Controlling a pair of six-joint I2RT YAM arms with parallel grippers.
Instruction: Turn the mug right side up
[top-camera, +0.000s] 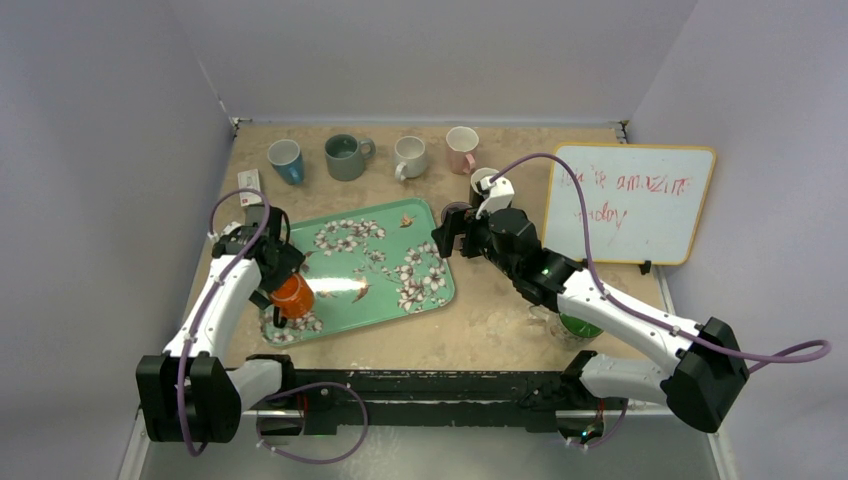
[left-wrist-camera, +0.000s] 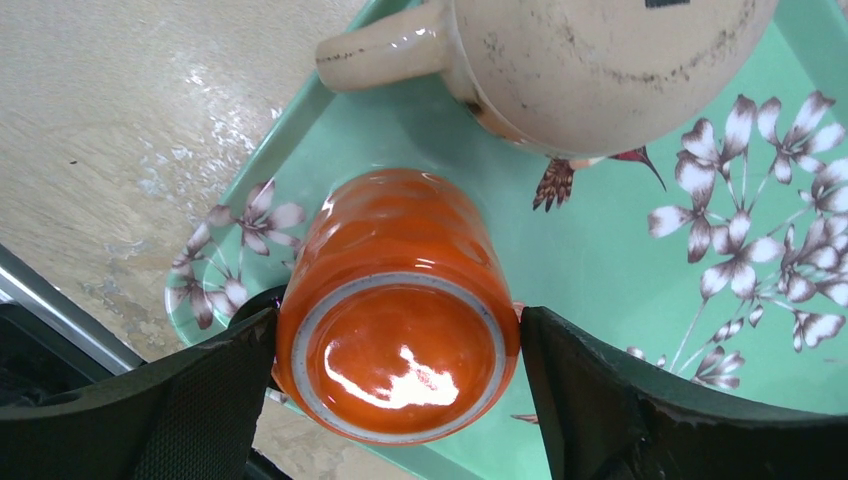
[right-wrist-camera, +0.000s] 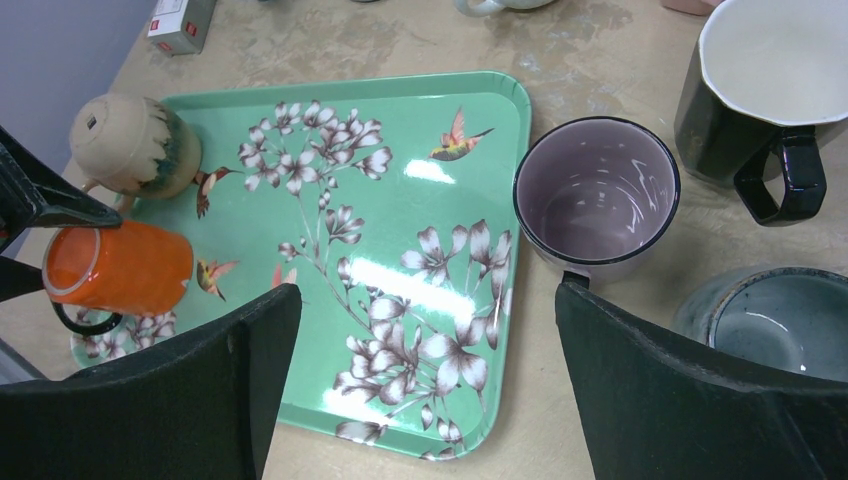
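An orange mug (left-wrist-camera: 400, 345) stands upside down at the near left corner of the green flowered tray (top-camera: 390, 315). Its ringed base faces my left gripper, and the dark handle (right-wrist-camera: 88, 322) points toward the tray's near edge. One finger of that gripper stands on each side of the base, the fingers open around it; whether both pads touch it I cannot tell. Over the tray's right side, my right gripper is open and empty. A beige mug (left-wrist-camera: 600, 70) rests upside down on the tray, just beyond the orange one.
Close to the right gripper stand a purple-lined mug (right-wrist-camera: 598, 190), a black-handled mug (right-wrist-camera: 770, 100) and a grey-blue mug (right-wrist-camera: 775, 320). Several mugs line the back. A whiteboard (top-camera: 630, 200) occupies the right; the tray's middle is clear.
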